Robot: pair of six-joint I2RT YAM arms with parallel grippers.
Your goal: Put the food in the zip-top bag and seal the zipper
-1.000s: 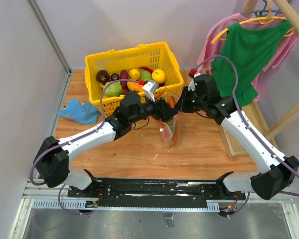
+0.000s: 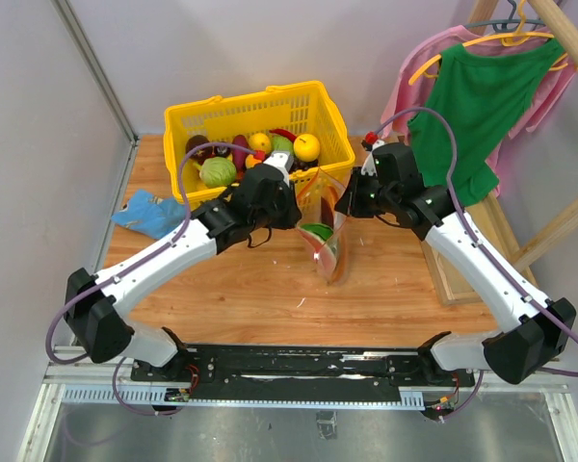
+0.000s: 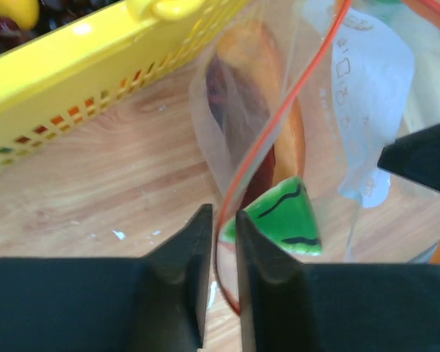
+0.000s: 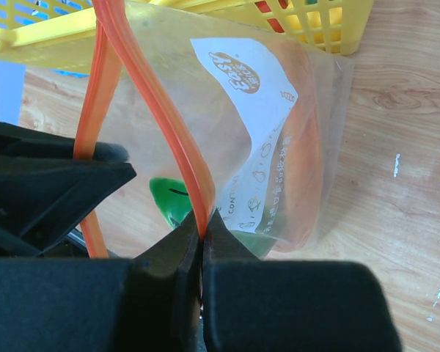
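Between my arms stands the clear zip top bag, its orange-edged mouth gaping. Inside it are a green, dark-striped piece of food, a long tan-orange food item and something dark red. My left gripper is at the bag's left rim, its fingers a little apart with the orange rim passing between them. On the other side, my right gripper is shut on the opposite orange rim. The right wrist view also shows the left fingers around the far strip.
Just behind the bag is a yellow basket holding assorted produce. A crumpled blue bag lies at the left. Clothes and a wooden rack stand at the right. The table's front is clear.
My left gripper was over the bag's mouth, and is now at the left rim. The right gripper has kept its place.
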